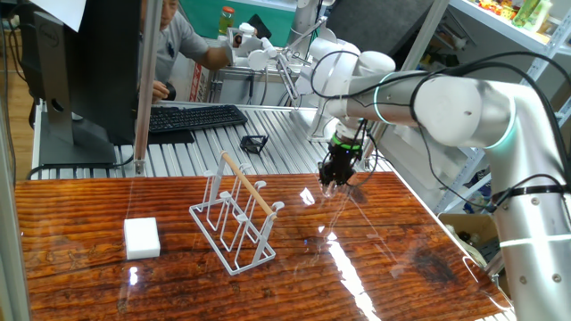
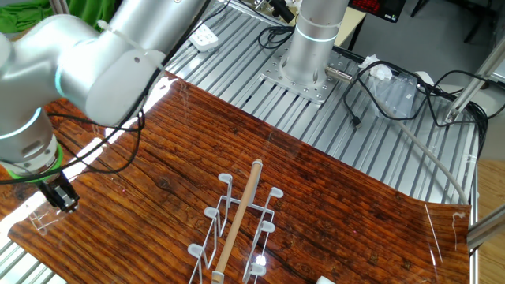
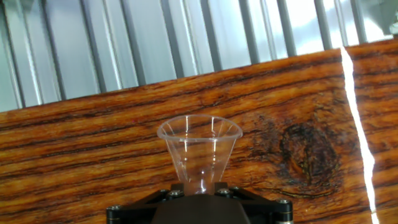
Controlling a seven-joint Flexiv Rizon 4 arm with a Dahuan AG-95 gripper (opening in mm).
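Observation:
In the wrist view a clear, flared cup (image 3: 202,149) stands out in front of the black gripper, its wide rim facing away from the fingers. The fingers meet its narrow end from both sides, so the gripper looks shut on it. From exterior view 1, the gripper (image 1: 331,181) is low over the far right part of the wooden table, the cup barely visible at its tips. Exterior view 2 has the gripper (image 2: 69,207) at the left; the cup's outline is faint there.
A white wire rack (image 1: 234,263) with a wooden top bar (image 1: 248,183) stands mid-table, left of the gripper. Farther left lies a white block (image 1: 142,238). A keyboard (image 1: 196,118) rests on the slatted metal surface behind. The table's right front is clear.

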